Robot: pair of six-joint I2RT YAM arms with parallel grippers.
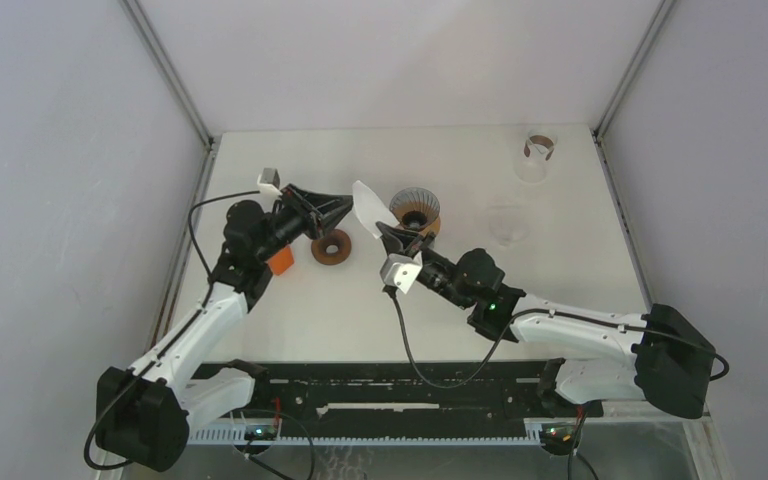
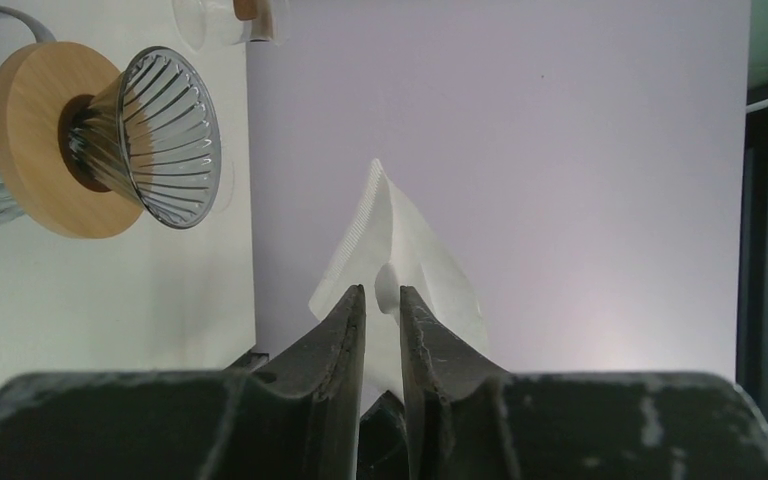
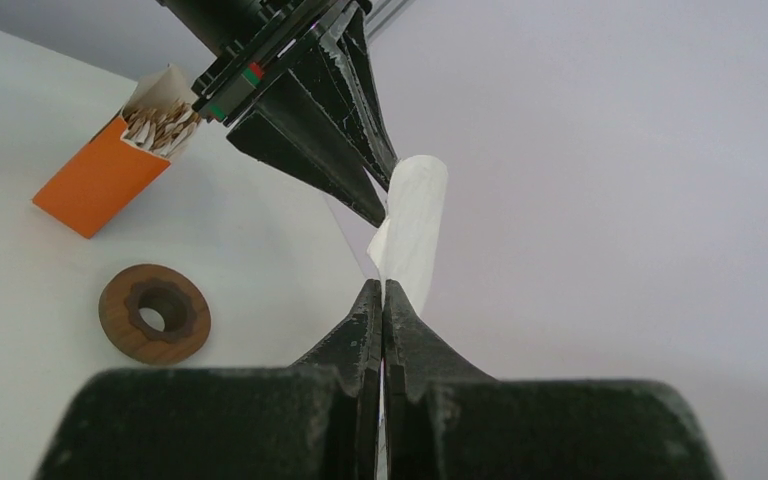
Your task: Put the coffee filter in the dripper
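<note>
A white paper coffee filter (image 1: 370, 208) is up in the air between the two grippers. My right gripper is shut on its lower part, and the paper stands up beyond the fingertips in the right wrist view. Parted fingers of my left gripper are at the filter (image 2: 392, 240), with a rounded bit of paper showing in the gap between the tips. Whether they touch it I cannot tell. The clear ribbed dripper (image 2: 172, 137) sits in its wooden ring, on a glass server, just right of the filter in the top view.
An orange box (image 3: 105, 180) of filters and a round brown wooden stand (image 3: 155, 314) lie left on the table. At the back right is a glass with a brown band (image 1: 538, 150), and a clear round item (image 1: 507, 225) lies nearer. The table's right side is mostly free.
</note>
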